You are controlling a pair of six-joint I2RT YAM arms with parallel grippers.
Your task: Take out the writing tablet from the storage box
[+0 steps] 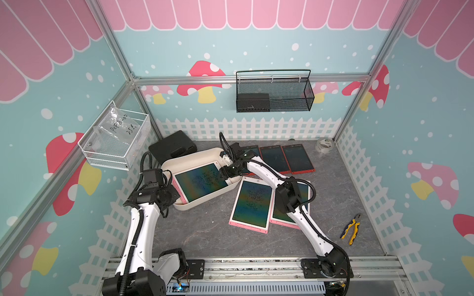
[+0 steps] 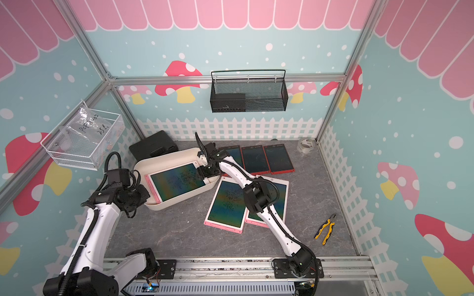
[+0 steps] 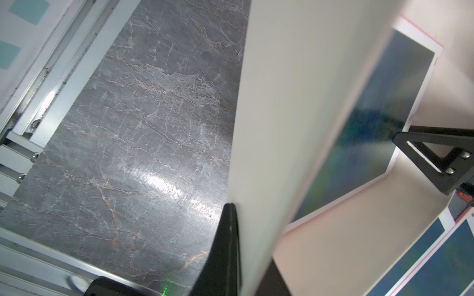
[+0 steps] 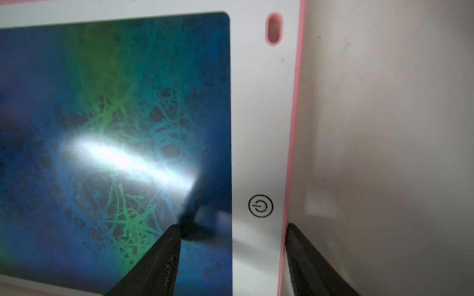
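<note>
The cream storage box (image 1: 201, 201) stands at the left of the table. Lying in it is a pink-edged writing tablet (image 1: 200, 182) with a dark, rainbow-tinted screen. My left gripper is shut on the box's left wall, one finger on each side of it. At the tablet's opposite end, my right gripper is part open, with one finger over the screen and the other beside the pink edge. The tablet still lies in the box, and the right fingers are apart.
Two pink tablets (image 1: 251, 204) lie on the table right of the box, partly under the right arm. Red-edged tablets (image 1: 297, 158) are in a row behind. A black case (image 1: 172, 146) sits behind the box. Pliers (image 1: 351, 229) and tape (image 1: 324, 145) lie at right.
</note>
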